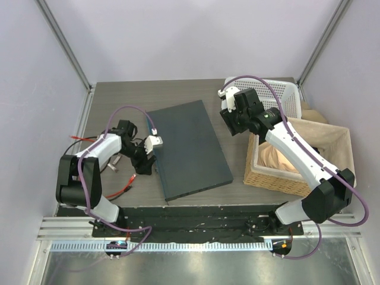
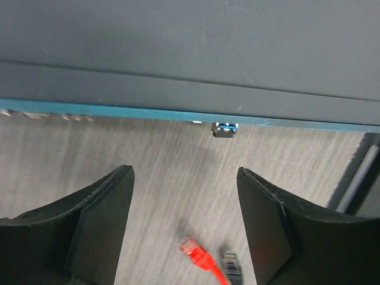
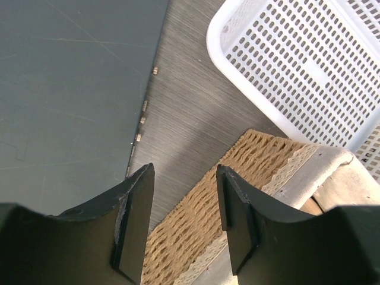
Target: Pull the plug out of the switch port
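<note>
A dark flat slab (image 1: 190,151), the switch, lies mid-table; in the left wrist view its teal-edged side (image 2: 148,111) carries a small metal port piece (image 2: 223,133). A red-booted plug (image 2: 199,255) and a dark plug (image 2: 232,266) lie on the table below, apart from that side. My left gripper is open beside the slab's left edge, nothing between its fingers. My right gripper hangs open above the table between the slab and the baskets, empty.
A white plastic basket (image 3: 261,89) stands at back right, a lined wicker basket (image 1: 279,186) at right. Cables and small metal pieces lie at the left. Bare table shows behind the slab.
</note>
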